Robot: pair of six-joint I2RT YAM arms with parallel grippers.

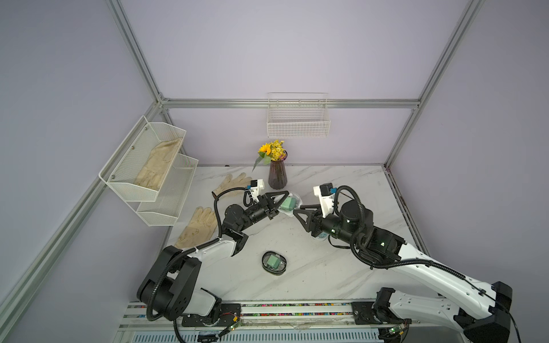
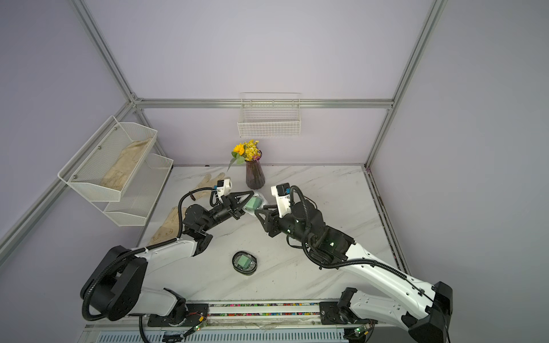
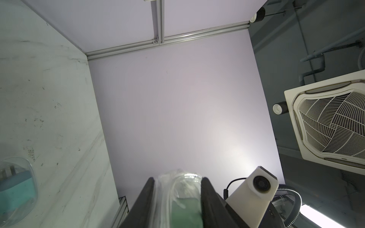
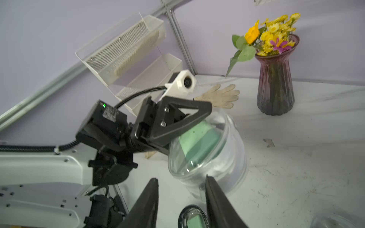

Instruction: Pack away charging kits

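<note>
My left gripper is shut on a clear round container (image 4: 232, 165) with a green charger (image 4: 199, 142) inside. It holds the container tilted, clear of the table, as seen in the right wrist view. My right gripper faces it, open, nothing gripped; one fingertip overlaps the container's lower edge, and I cannot tell if they touch. Another clear container (image 3: 32, 178), holding a blue charger (image 3: 17, 191), lies on the table, mostly behind my right gripper in the top left view. A black-rimmed case (image 1: 274, 269) with a green charger lies near the front.
A vase of flowers (image 1: 277, 174) stands close behind the grippers. Gloves (image 1: 198, 227) lie at the left. A white two-tier rack (image 1: 153, 197) hangs on the left wall, a glove in its upper tier; a wire basket (image 1: 298, 127) hangs at the back. Front-right table is clear.
</note>
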